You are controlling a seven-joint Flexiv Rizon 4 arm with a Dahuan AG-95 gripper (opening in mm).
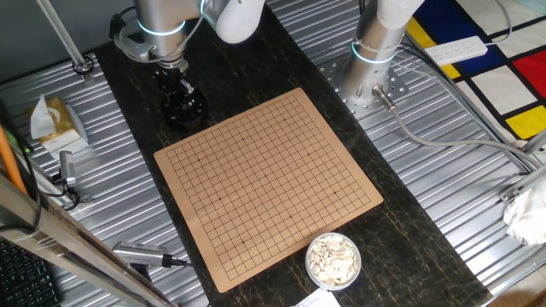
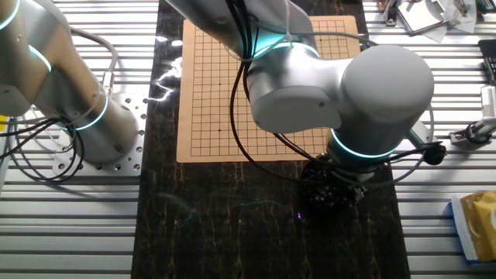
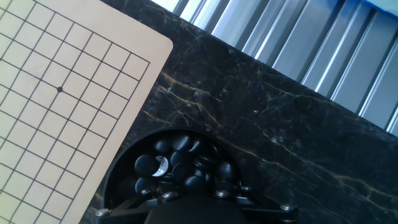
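My gripper shows at the bottom edge of the wrist view, over the near side of a round black bowl (image 3: 114, 171). Glossy black stones (image 3: 181, 170) lie heaped inside; one catches a bright reflection. From exterior view 1, the gripper (image 1: 180, 95) points down at the bowl, which stands just off a corner of the tan grid board (image 1: 266, 183). No stones lie on the board there. The wrist view does not show clearly how far apart the fingertips are, or whether a stone is between them. In exterior view 2 the arm largely covers the gripper.
A clear tub of white stones (image 1: 333, 261) stands at the board's opposite side. My arm's base (image 1: 368, 81) is mounted right of the dark tabletop (image 1: 409, 247). A tissue box (image 1: 58, 128) sits at the left. Loose cables (image 2: 240, 116) hang along my arm.
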